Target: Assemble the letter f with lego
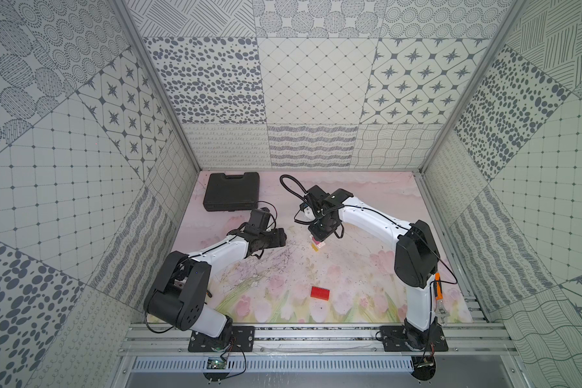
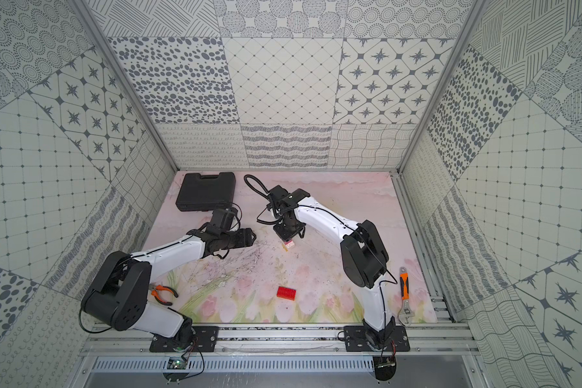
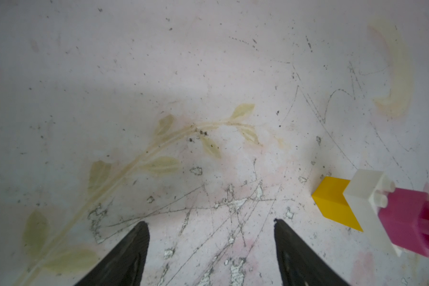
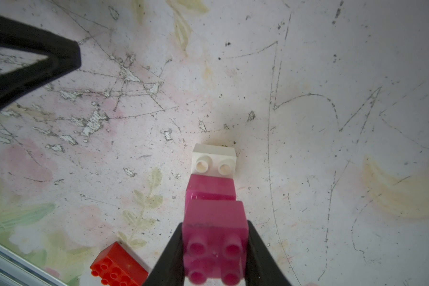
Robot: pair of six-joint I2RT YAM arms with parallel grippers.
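My right gripper is shut on a magenta brick (image 4: 214, 212), its studs facing the wrist camera. Joined beyond it are another magenta piece (image 4: 209, 185) and a white brick (image 4: 213, 159). The left wrist view shows a yellow brick (image 3: 336, 202) on the far side of the white one, at the right edge. Whether this stack touches the table, I cannot tell. To its left, my left gripper is open, bare table between its fingers. Nearer the front lies a red brick (image 1: 320, 293), apart from the stack.
A black case (image 1: 231, 192) occupies the back left of the table. Orange-handled pliers (image 2: 163, 294) lie by the left arm's base, and an orange-handled tool (image 2: 404, 287) by the right edge. Both grippers are close together near the middle; the front centre around the red brick is otherwise clear.
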